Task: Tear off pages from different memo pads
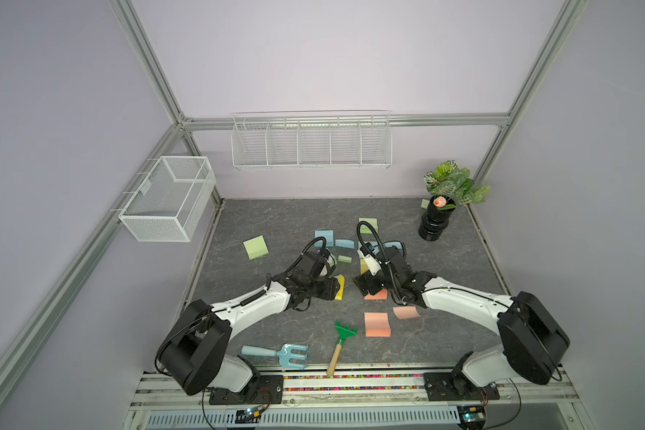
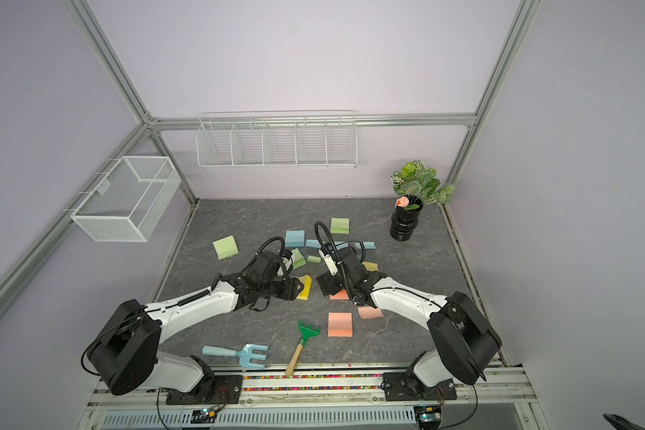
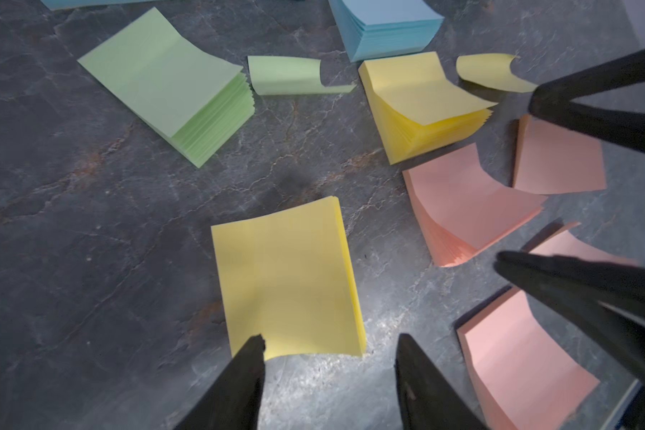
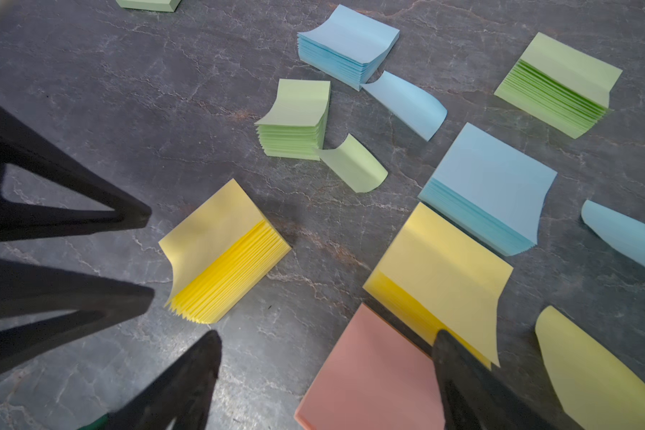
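My left gripper hangs open over a yellow memo pad (image 3: pixel 286 279) near the table's middle, nothing between its fingers. My right gripper is open too, above a pink pad (image 4: pixel 369 380) and beside another yellow pad (image 4: pixel 437 276). Around them lie green pads (image 4: pixel 557 82), blue pads (image 4: pixel 483 179) and further pink pads (image 3: pixel 516 358). Loose curled pages in green (image 4: pixel 354 161), blue (image 4: pixel 405 100) and yellow (image 4: pixel 587 365) lie beside pads.
A blue fork (image 1: pixel 291 356) and a green rake (image 1: pixel 342 333) lie at the front. A black vase with a plant (image 1: pixel 431 222) stands at the back right. The table (image 1: pixel 265 215) is clearer at the back left. White baskets hang on the walls.
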